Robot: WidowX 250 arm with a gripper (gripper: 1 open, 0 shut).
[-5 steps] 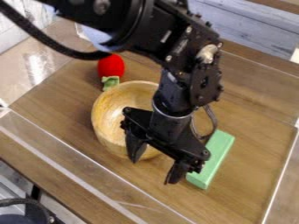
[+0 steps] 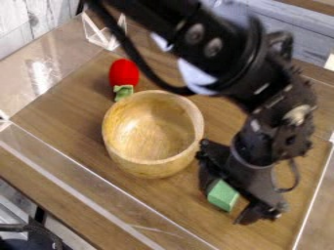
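Note:
My dark gripper [image 2: 232, 196] is down at the right side of the table, its fingers around a green block [image 2: 222, 195], which is partly hidden by it. Whether the fingers press on the block is unclear. A wooden bowl [image 2: 151, 127] stands to the left of the gripper, apart from the block.
A red object with a green end [image 2: 124, 74] lies behind the bowl. Clear panels edge the wooden table [image 2: 72, 117]. The table's left part is bare, and the arm covers much of the back right.
My gripper has moved right, from in front of the bowl onto the green block, which it now partly covers.

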